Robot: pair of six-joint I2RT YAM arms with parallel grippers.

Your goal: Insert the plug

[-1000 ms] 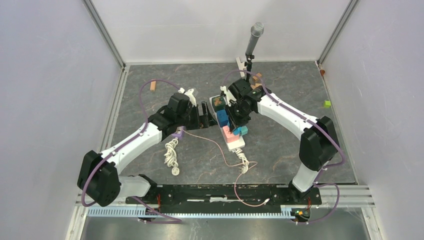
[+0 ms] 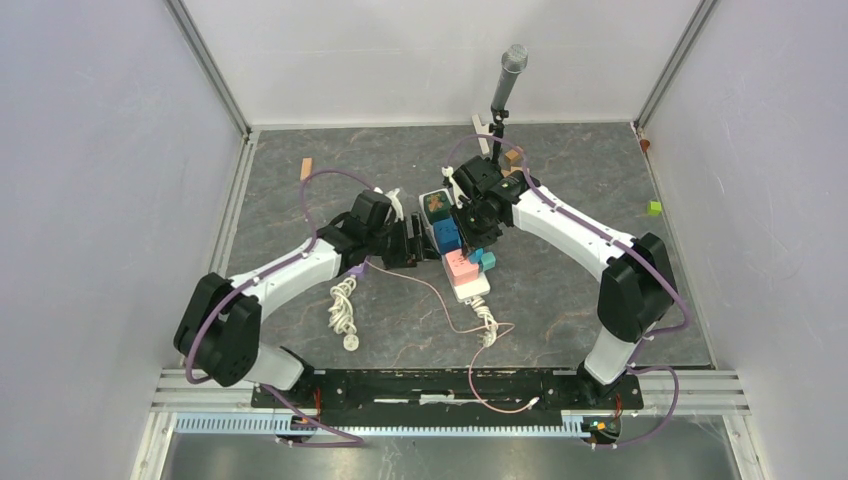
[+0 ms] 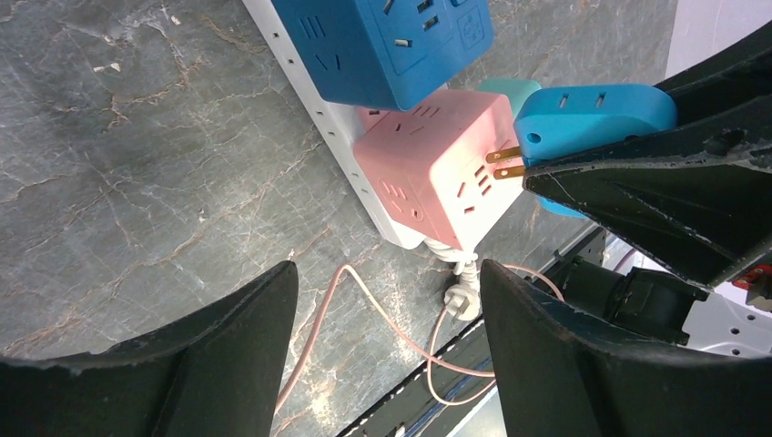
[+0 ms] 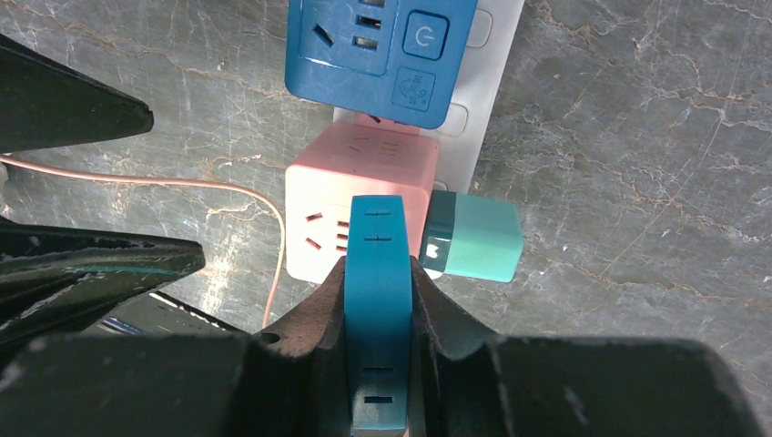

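A white power strip [image 4: 487, 64] carries pink [image 3: 428, 155], blue [image 3: 382, 41] and teal [image 4: 482, 238] socket cubes. My right gripper is shut on a bright blue plug [image 3: 592, 118], whose two prongs point at the pink cube's socketed face, very close to it; whether they touch I cannot tell. My left gripper stands part open, left of the strip, its fingers apart with nothing between them, above the floor beside the pink cube.
A pink cable [image 2: 440, 300] crosses the worktop to a white cord bundle. A coiled white cord [image 2: 342, 305] lies at left. A microphone stand [image 2: 505, 85] rises at the back. Small blocks lie near the edges.
My left arm has shifted slightly in toward the strip and towards the front. The right gripper and blue plug look nearly unchanged.
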